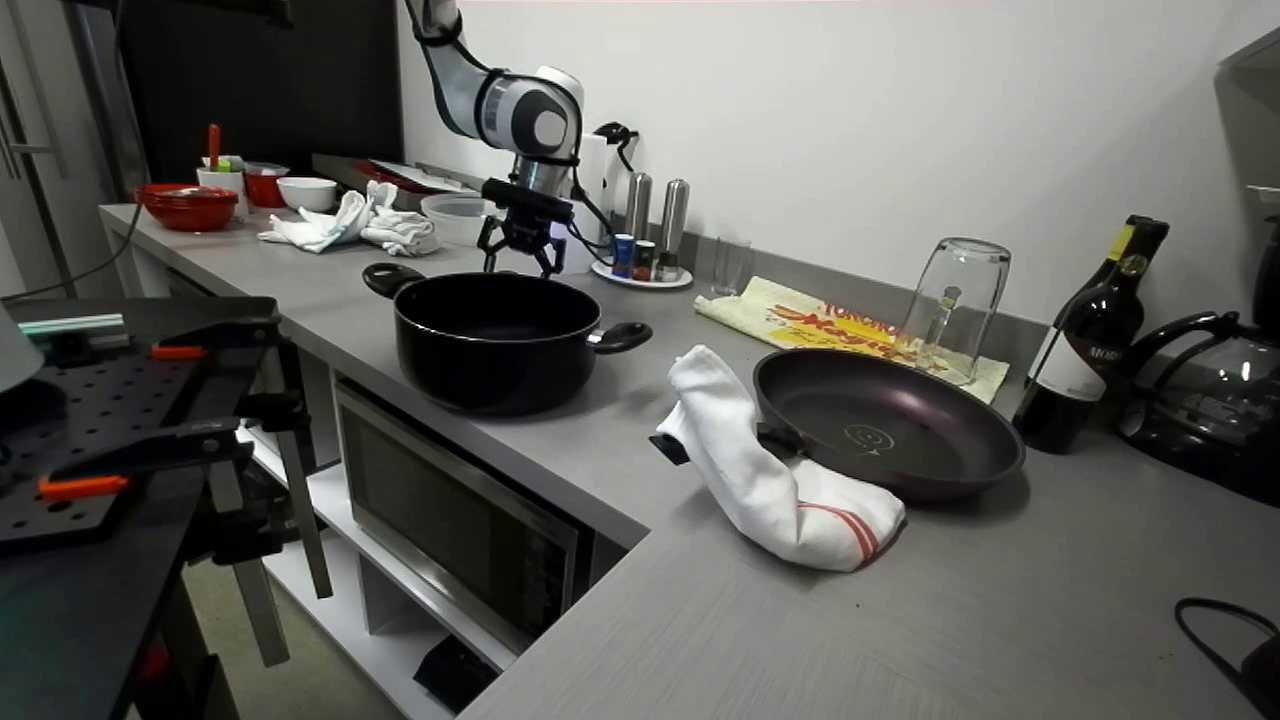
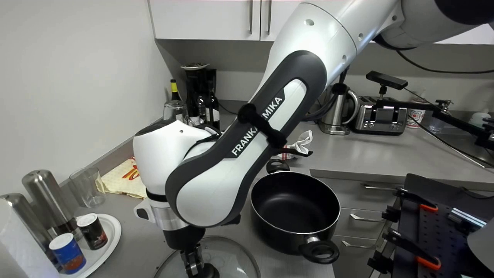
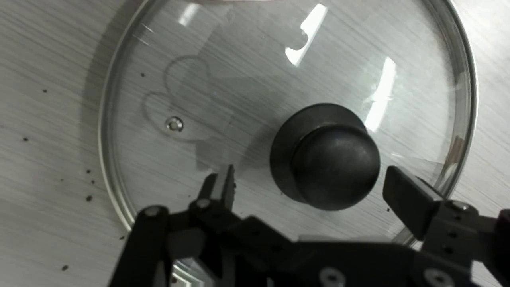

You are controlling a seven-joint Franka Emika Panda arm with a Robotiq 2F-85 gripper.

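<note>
A clear glass lid [image 3: 205,62] with a metal rim lies on the counter, seen from above in the wrist view. Its round black knob [image 3: 334,167] is between the spread fingers of my gripper, with a gap on either side; it is closer to the right finger. In exterior view 2 the lid [image 2: 231,250] shows below my arm, beside the black two-handled pot [image 2: 296,204]. From exterior view 1, my open gripper [image 1: 519,262] appears just behind the pot [image 1: 494,360], and the pot hides the lid.
A frying pan [image 1: 888,420] and a white towel [image 1: 768,492] rest farther along the counter. Near the wall are a white plate [image 2: 113,231] with shakers and small cups, a drinking glass [image 2: 88,187] and a yellow cloth [image 2: 122,178]. Bare counter shows in the front corner.
</note>
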